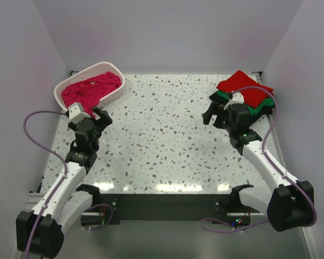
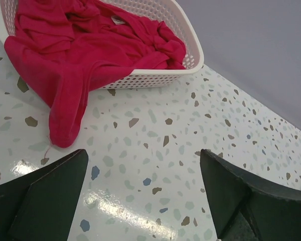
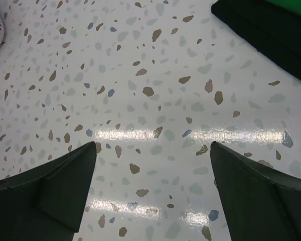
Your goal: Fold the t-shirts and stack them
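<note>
A crumpled red T-shirt [image 1: 92,86] lies in a white basket [image 1: 113,69] at the back left; part of it [image 2: 70,100] drapes over the rim onto the table. At the back right, flat folded shirts form a stack, red [image 1: 245,82] on top, then green [image 1: 262,108], then black [image 3: 251,30]. My left gripper [image 1: 89,118] is open just in front of the basket, nothing between its fingers. My right gripper [image 1: 216,114] is open beside the stack's front left, also empty.
The speckled white table [image 1: 156,135] is clear through the middle and front. Grey walls enclose it at the left, back and right.
</note>
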